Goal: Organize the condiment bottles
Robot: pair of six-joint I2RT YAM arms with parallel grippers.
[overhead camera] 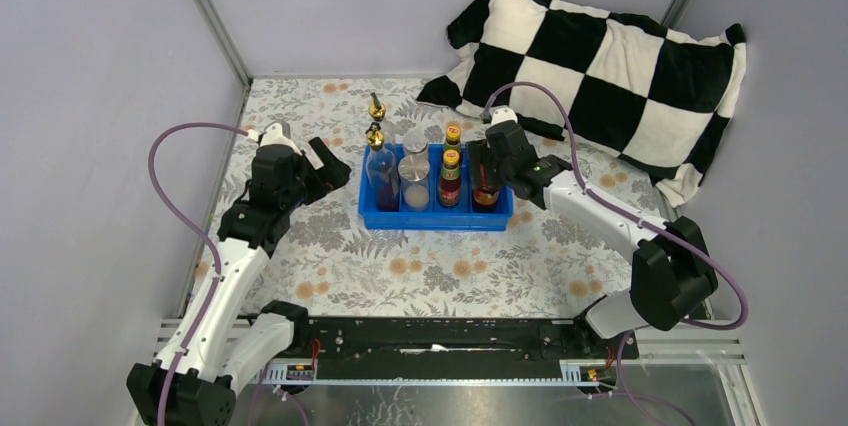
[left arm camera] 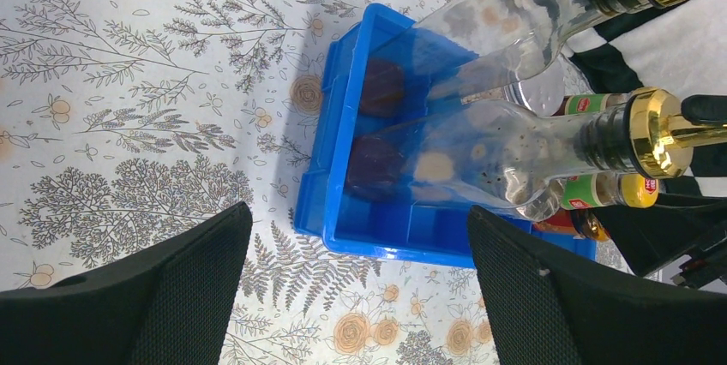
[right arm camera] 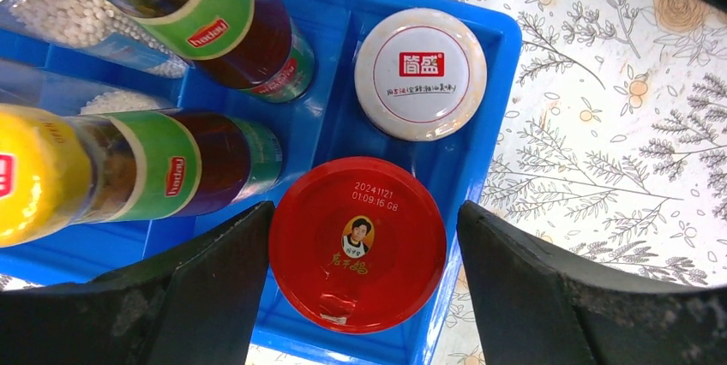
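A blue divided crate [overhead camera: 435, 222] in mid-table holds all the condiments in view. At its left end stand two clear gold-topped bottles [left arm camera: 480, 151], one behind the other. Beside them are two clear jars [overhead camera: 415, 184] with white grains, then two brown sauce bottles [right arm camera: 146, 164] with yellow caps. The right end holds a white-lidded jar [right arm camera: 420, 74] and, nearer the front, a red-lidded jar [right arm camera: 357, 245]. My right gripper straddles the red lid, fingers apart, a narrow gap showing on the right. My left gripper [overhead camera: 336, 166] is open and empty, left of the crate.
The patterned table [overhead camera: 430, 286] is clear in front of the crate and to its left. A black-and-white checked pillow [overhead camera: 600, 56] is at the back right. Tall bottle tops rise well above the crate rim.
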